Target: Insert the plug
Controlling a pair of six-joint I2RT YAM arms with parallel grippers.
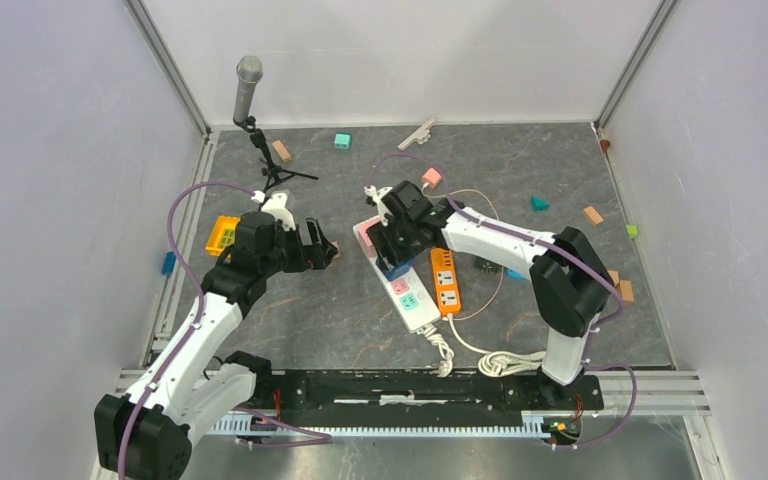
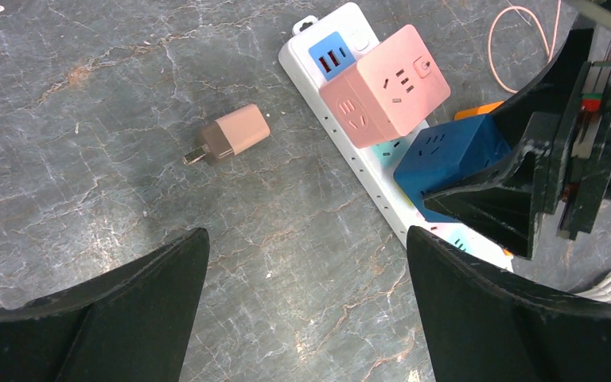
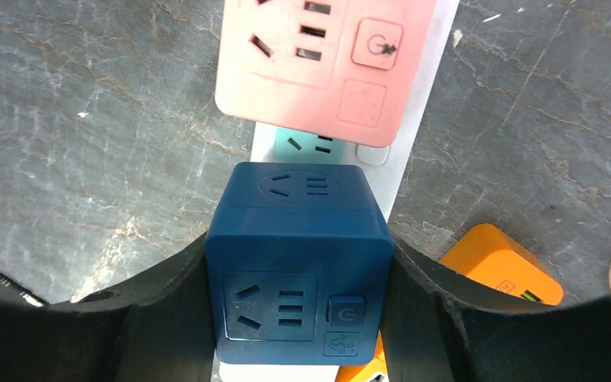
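Observation:
A white power strip [image 1: 416, 308] lies in the middle, carrying a pink cube socket [image 2: 384, 87] and, beside it, a blue cube socket [image 3: 298, 263]. My right gripper is around the blue cube, fingers on both sides; whether they grip it firmly I cannot tell. A pinkish-tan plug [image 2: 235, 133] with metal prongs lies on the table left of the strip. My left gripper stands open above the table, left of the strip, with nothing between its fingers.
An orange power strip [image 1: 445, 280] lies right of the white one, with coiled white cable [image 1: 510, 362] near the front edge. A microphone stand [image 1: 258, 140] and yellow tray [image 1: 219, 234] are at the left. Small blocks are scattered around.

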